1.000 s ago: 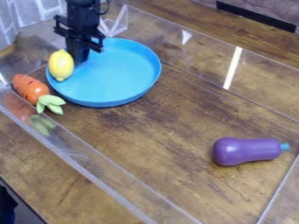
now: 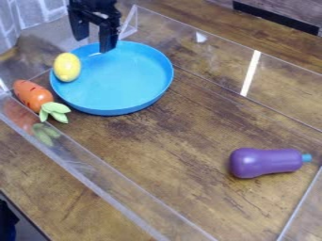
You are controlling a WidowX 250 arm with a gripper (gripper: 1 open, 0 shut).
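Note:
My black gripper (image 2: 94,30) is open, raised above the back of a round blue plate (image 2: 120,87), with nothing between its fingers. A yellow oval toy (image 2: 67,67) rests on the plate's left side, below and left of the gripper, apart from it.
An orange carrot with pale green leaves (image 2: 34,95) lies left of the plate. A purple eggplant (image 2: 262,162) is at the lower right. Clear walls border the wooden surface (image 2: 164,179), whose middle is bare.
My gripper has risen up and away from the yellow toy, which now sits uncovered on the plate. The carrot and eggplant are unmoved.

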